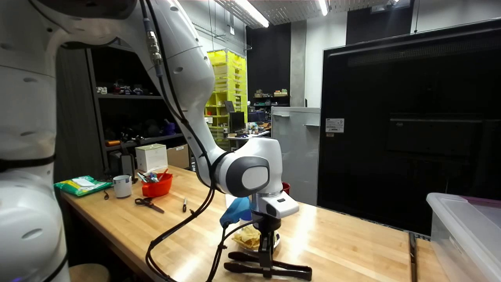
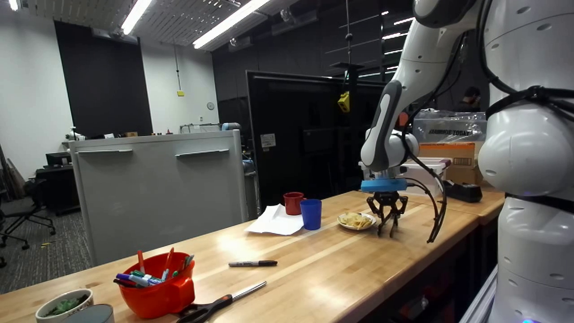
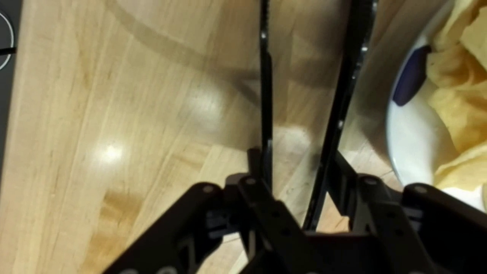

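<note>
Black tongs [image 1: 291,272] lie low over the table, their two arms pointing left in exterior view 1. My gripper straddles both arms, one finger against each outer side, squeezing them. In the wrist view the tongs' arms [image 3: 344,96] run upward between the fingers, with a gap between them. Close beside the right arm is a white plate [image 3: 417,137] of yellow chips [image 3: 461,105]; a dark purple mark shows on its rim. Exterior view 2 has the gripper [image 2: 387,229] just right of that plate. Whether the tongs touch the table cannot be made out.
Beyond the plate stand a blue cup [image 2: 310,214], a red mug [image 2: 293,203] and white paper [image 2: 276,220]. A marker [image 2: 253,264], scissors [image 2: 215,309] and a red pen holder [image 2: 161,293] are farther off. Clear table lies right of the tongs in exterior view 1.
</note>
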